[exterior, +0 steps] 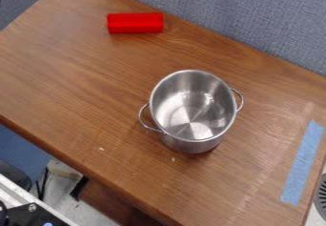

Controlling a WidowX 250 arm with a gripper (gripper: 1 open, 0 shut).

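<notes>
A red rectangular block (135,23) lies on its side near the back left of the wooden table (76,77). A stainless steel pot (192,125) with two side handles stands upright right of the middle, its inside looking empty. No gripper can be made out; only part of the robot's hardware shows at the lower left corner.
A strip of blue tape (300,161) is on the table at the right. A grey padded wall (254,20) runs along the back edge. The left and front of the table are otherwise clear. A round metal object is cut off at the right edge.
</notes>
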